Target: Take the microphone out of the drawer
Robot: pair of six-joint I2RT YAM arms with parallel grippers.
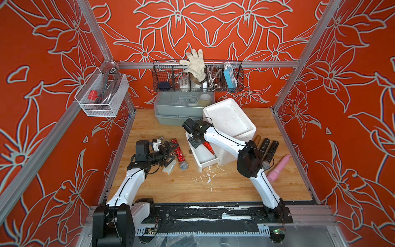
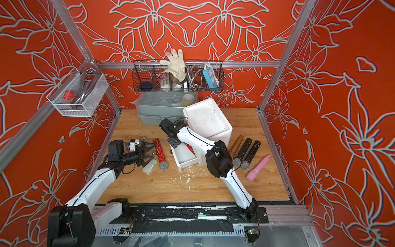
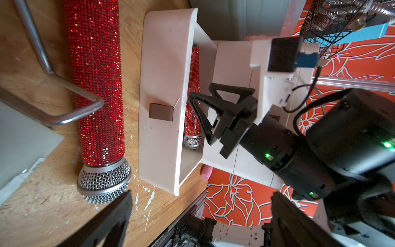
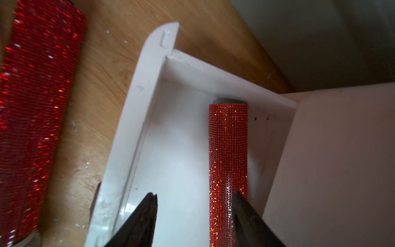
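Note:
A red rhinestone microphone lies inside the pulled-out white drawer; its silver head [image 3: 192, 142] shows in the left wrist view. My right gripper hovers directly over it, fingers apart, nothing between them. A second red microphone [image 3: 96, 131] lies on the wood outside the drawer, near my left gripper, which is open and empty above the table, left of that microphone in the top views.
A grey lidded box [image 1: 172, 119] stands behind the white drawer unit [image 1: 230, 115]. Black microphones [image 2: 242, 150] and a pink one [image 2: 259, 166] lie at right. A metal wire piece [image 3: 74, 115] and pale packet [image 2: 149, 166] lie at left. The front table is clear.

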